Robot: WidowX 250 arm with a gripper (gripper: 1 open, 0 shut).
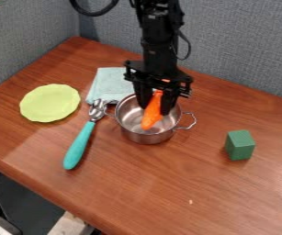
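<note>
My black gripper reaches down into a small steel pot with side handles, its fingers around the upper part of an orange carrot-like object. The orange object is tilted, its lower end inside the pot. Whether the fingers press on it is hard to tell. A spoon with a teal handle lies just left of the pot.
A pale yellow plate sits at the left, a light folded cloth behind the pot. A green block stands at the right. The wooden table is clear at the front.
</note>
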